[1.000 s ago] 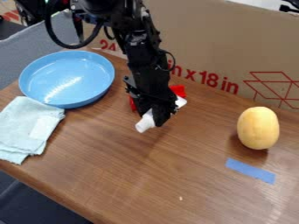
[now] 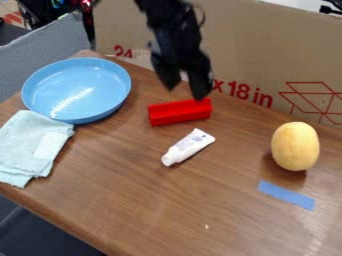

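Note:
My gripper is a blurred black shape at the top centre, raised above a red block that lies on the wooden table. The blur hides how its fingers stand. A white tube lies diagonally just in front of the red block, on bare wood.
A blue plate is at the upper left, with a folded pale cloth below it. A yellow oval object and a blue strip are on the right. A cardboard box stands behind. The front centre is clear.
My gripper has moved up and back, away from the white tube, which now lies uncovered in front of the red block.

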